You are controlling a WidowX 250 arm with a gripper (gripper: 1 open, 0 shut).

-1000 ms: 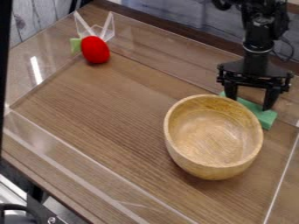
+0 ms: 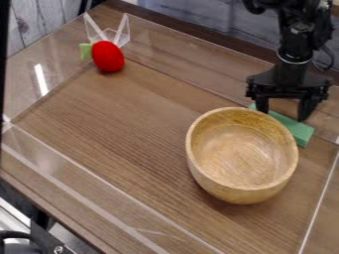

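A black gripper (image 2: 290, 99) hangs low at the right, its spread fingertips at the far end of a green block (image 2: 290, 129). Whether the block lies between the fingers is hard to tell. A large tan bowl (image 2: 241, 154) sits on the wooden table just in front of the block, hiding part of it.
A red object (image 2: 106, 57) with a white part above it and a small green piece beside it lies at the upper left. The middle and lower left of the table (image 2: 119, 149) are clear.
The gripper has shifted slightly over the last second. The green block has not shifted.
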